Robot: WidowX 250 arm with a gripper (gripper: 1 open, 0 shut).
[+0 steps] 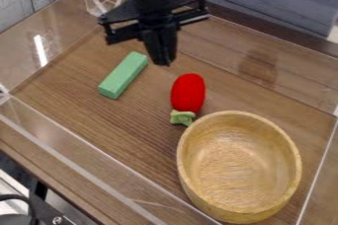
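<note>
My gripper (165,44) is shut above the table's middle, with nothing visible between its fingers. Below and right of it lies a red oval object (188,92) with a small pale green piece (183,117) at its lower end. A light green bar (123,75) lies to the left, below the gripper.
A large yellow bowl (238,170) fills the lower right. The wooden table (79,140) is clear at lower left and upper right. Dark cabling shows at the bottom-left corner.
</note>
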